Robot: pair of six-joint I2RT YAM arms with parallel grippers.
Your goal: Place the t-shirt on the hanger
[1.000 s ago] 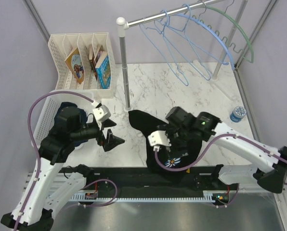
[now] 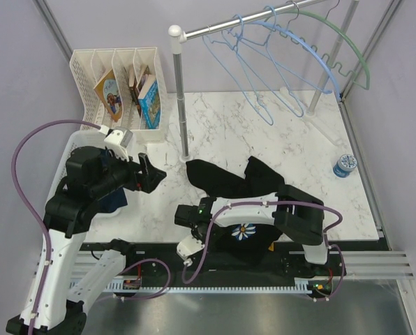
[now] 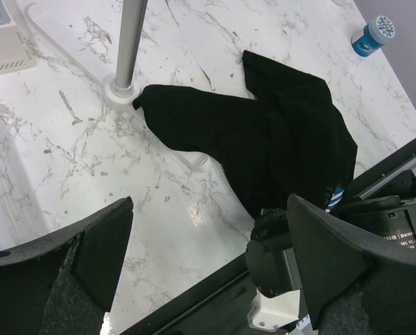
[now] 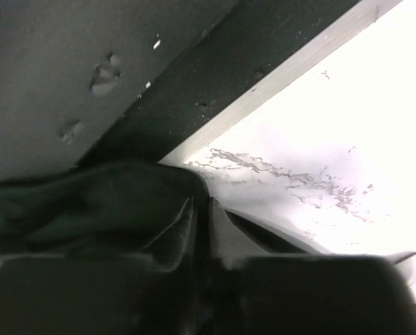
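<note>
The black t-shirt [image 2: 229, 178] with a daisy print lies crumpled at the table's front edge, partly under my right arm. My right gripper is down at the shirt near that edge, its fingertips close together on the dark cloth; whether they grip it is unclear. My left gripper [image 2: 145, 174] hangs open left of the shirt, nothing between its fingers. Several blue hangers [image 2: 252, 84] and a green one [image 2: 361, 59] hang on the rail above the back of the table.
A white book rack [image 2: 86, 73] and a white basket [image 2: 61, 178] with dark cloth stand at left. A blue jar [image 2: 344, 165] sits at the right. The rail's post [image 2: 181, 112] rises left of the shirt. Bare marble shows behind the shirt.
My right arm has swung down and left to the table's front edge over the shirt. My left gripper has moved a little up and left.
</note>
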